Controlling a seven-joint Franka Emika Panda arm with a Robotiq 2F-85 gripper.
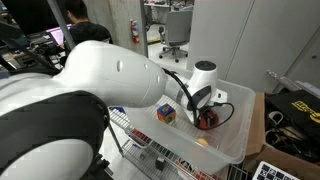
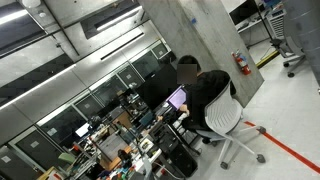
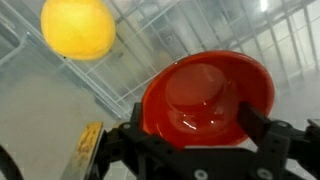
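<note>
A red bowl [image 3: 205, 95] lies on the floor of a clear plastic bin [image 1: 232, 145], its open side facing the wrist camera. My gripper is over the bowl's near side, open, with a dark finger on either side of part of the bowl. In exterior view 1 the gripper [image 1: 203, 112] points down into the bin, and the bowl [image 1: 208, 121] is partly hidden by it. An orange-yellow ball [image 3: 78, 28] lies apart from the bowl. A multicoloured cube [image 1: 166, 113] sits to the left in the bin.
Bin walls surround the gripper closely. Cardboard and a black item [image 1: 298, 105] lie to the right of the bin, and a wire rack [image 1: 165, 155] stands along its front. Exterior view 2 shows only the office, with a seated person and a white chair [image 2: 222, 115].
</note>
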